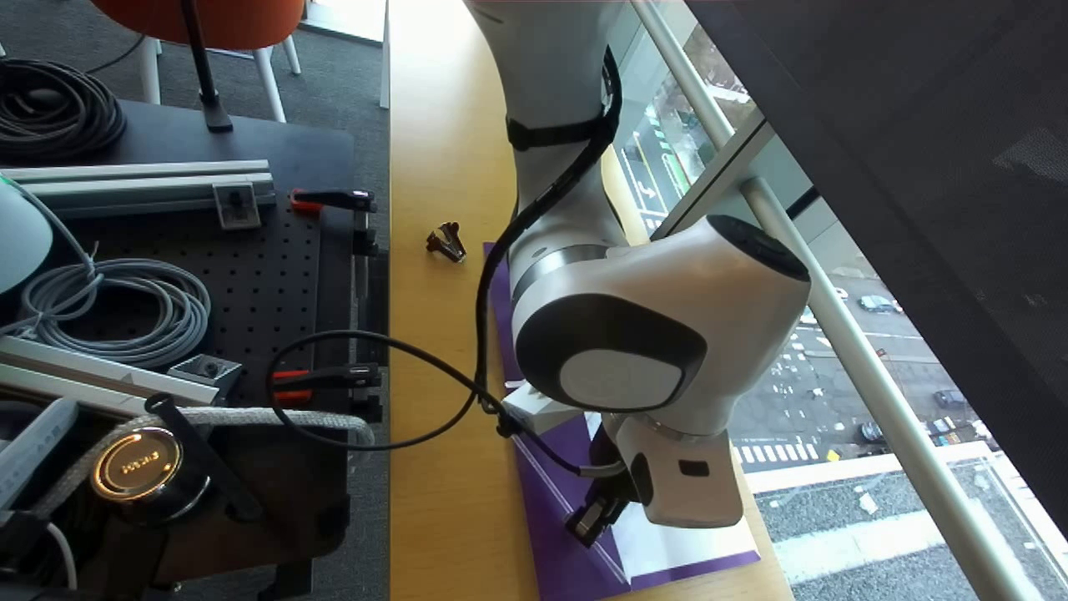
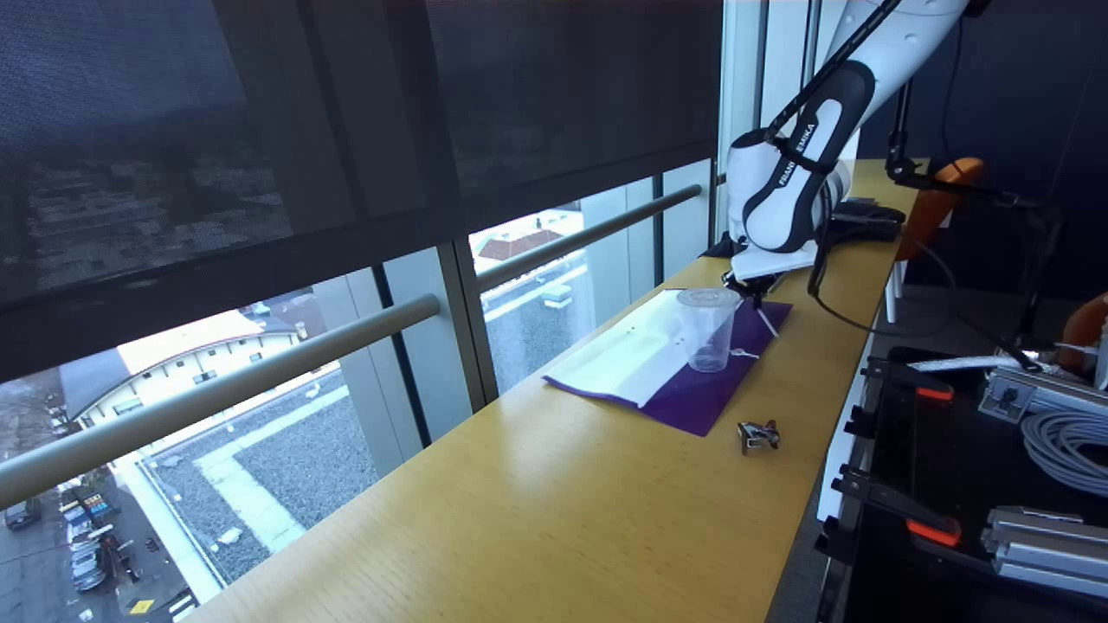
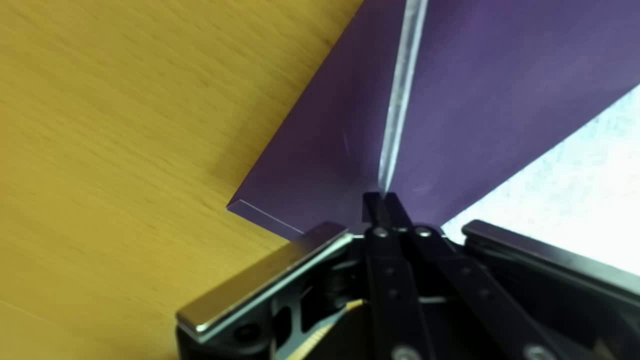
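Observation:
My gripper is shut over a purple folder (image 3: 312, 162). A thin pale strip (image 3: 400, 90) runs up from the fingertips in the wrist view; whether it is pinched between them or passes beneath, I cannot tell. In exterior view 2 a short light stick (image 2: 768, 323) shows just below the gripper (image 2: 756, 295). A clear plastic cup (image 2: 709, 330) stands upright on the folder, in front of the gripper from that side. In exterior view 1 the arm hides the cup, and the gripper (image 1: 591, 521) appears low over the folder.
White paper (image 2: 634, 348) covers part of the folder. A small metal staple remover (image 2: 759, 436) lies on the wooden surface (image 2: 550, 509) beyond the folder's edge. Windows and a rail (image 1: 861, 361) border one side; a dark cluttered bench (image 1: 250, 260) stands across a gap.

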